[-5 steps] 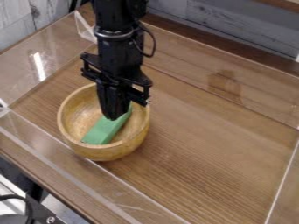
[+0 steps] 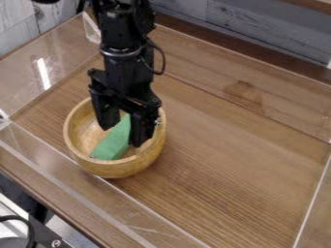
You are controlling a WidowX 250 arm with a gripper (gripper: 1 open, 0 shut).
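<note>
A yellow round bowl sits on the wooden surface at the left of the camera view, with a green object lying inside it. My black gripper hangs low over the bowl, its lower parts at or within the rim, above and partly in front of the green object. The gripper is open; nothing shows held in it.
Bare wood fills the right and front of the surface, leaving free room there. Grey-white walls stand along the back and left edges, and a dark cable runs at the lower left corner.
My gripper has come lower into the bowl, covering more of its upper part and of the green object. The bowl and green object look nearly in the same place.
</note>
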